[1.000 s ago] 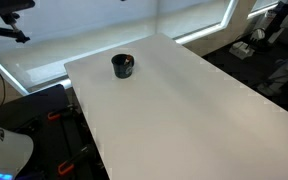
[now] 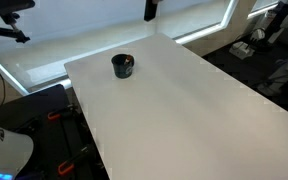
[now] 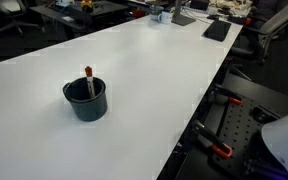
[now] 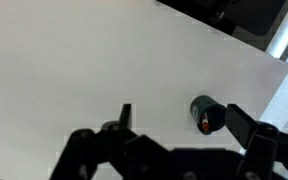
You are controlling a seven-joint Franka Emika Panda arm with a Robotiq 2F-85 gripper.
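Note:
A dark green mug [image 3: 86, 106] stands upright on the white table [image 3: 149, 60]. A slim item with a red tip [image 3: 89, 73], perhaps a marker, stands in the mug and leans on its inner wall. In the wrist view the same mug [image 4: 208, 113] appears at the right, just short of the right finger. My gripper is open, its fingers wide apart with nothing between them. It hangs well above the table. In exterior view 1 only a dark lower part of it shows at the top edge, to the right of the mug [image 2: 123, 66].
Most of the white table is bare. Beside it lies the dark robot base frame with red parts [image 3: 221, 152]. Behind the table's far end stand various items and a dark chair [image 3: 267, 45].
In exterior view 1 the gripper has come lower into view and shifted to the right. The mug and its contents have stayed in place.

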